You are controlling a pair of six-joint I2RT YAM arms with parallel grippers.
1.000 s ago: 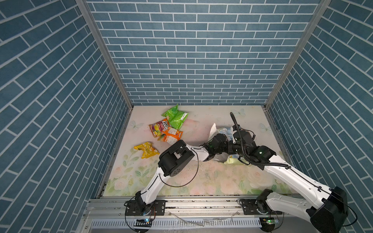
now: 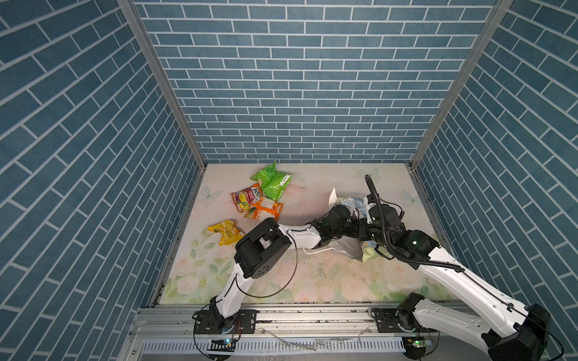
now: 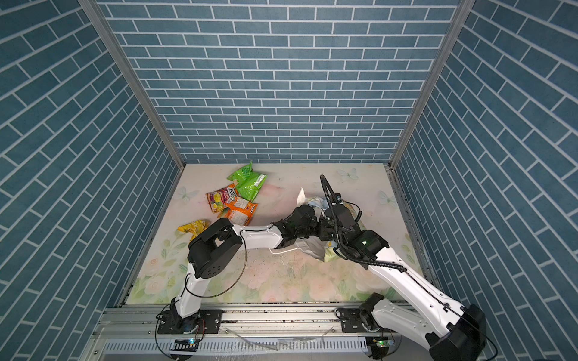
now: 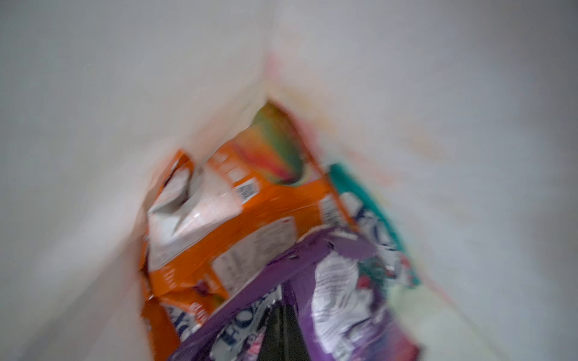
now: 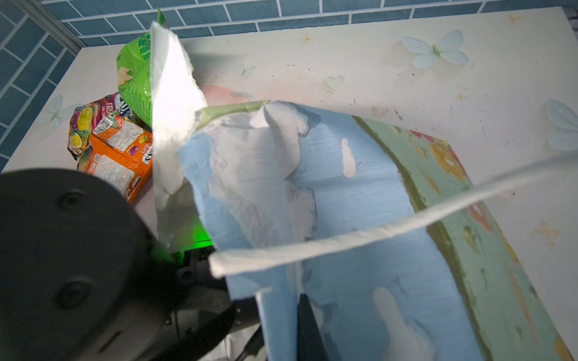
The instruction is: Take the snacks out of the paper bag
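Observation:
The paper bag (image 5: pixel 373 180) lies at the right of the table, mostly hidden by both arms in the top views. My left gripper is shut inside it, its tips against a purple snack pack (image 4: pixel 337 288); whether it pinches any of that is unclear. An orange pack (image 4: pixel 253 210) and a teal pack (image 4: pixel 355 186) lie deeper in the bag. My right gripper is shut at the bag's blue rim; whether paper sits between its fingers is hard to see.
Green packs (image 2: pixel 275 185), a red pack (image 2: pixel 243 197), an orange pack (image 3: pixel 240 213) and a yellow pack (image 2: pixel 225 231) lie on the table's left half. Brick-patterned walls enclose the sides and back. The front of the table (image 2: pixel 198 282) is clear.
My left arm has shifted slightly left and my right gripper slightly right. The bag's front part now reaches further toward the table's front.

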